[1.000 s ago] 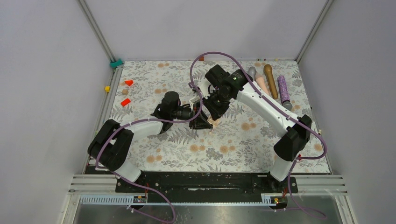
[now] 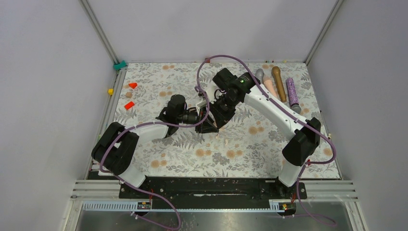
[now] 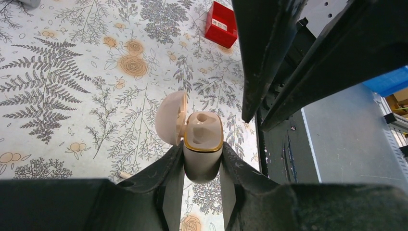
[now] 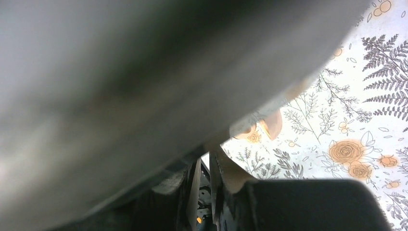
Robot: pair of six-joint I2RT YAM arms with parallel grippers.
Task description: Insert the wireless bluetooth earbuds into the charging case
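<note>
In the left wrist view a white charging case (image 3: 203, 139) with gold trim stands with its lid (image 3: 168, 118) flipped up, held in my left gripper. The fingers of my right gripper hang dark above and right of the case; their tips look empty there. In the right wrist view a large blurred grey shape covers most of the picture, so what lies between that gripper's fingers is hard to tell. From above, the two grippers (image 2: 207, 124) meet near the table's middle, hiding the case.
A red box (image 3: 220, 24) lies on the patterned mat. Rollers and tools (image 2: 279, 86) lie at the back right. Small red pieces (image 2: 129, 105) lie on the left. The front of the mat is clear.
My right gripper has shifted slightly downward in the top view, toward the left gripper and case. The left arm is nearly unchanged.
</note>
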